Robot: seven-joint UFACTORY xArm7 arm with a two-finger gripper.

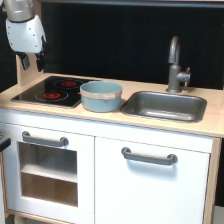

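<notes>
A white robot arm point(24, 30) reaches in at the upper left, its dark gripper point(26, 58) hanging above the counter's left end, clear of everything below it; its two fingers are apart. A teal pot point(101, 97) sits on the counter just right of the black cooktop point(49, 97), which has two red rings.
A steel sink point(155, 106) with a grey faucet point(175, 62) fills the counter's right side. The wooden counter point(110, 124) has narrow free strips in front. Below are a glass-fronted oven door point(48, 190) and a white cupboard door point(150, 190).
</notes>
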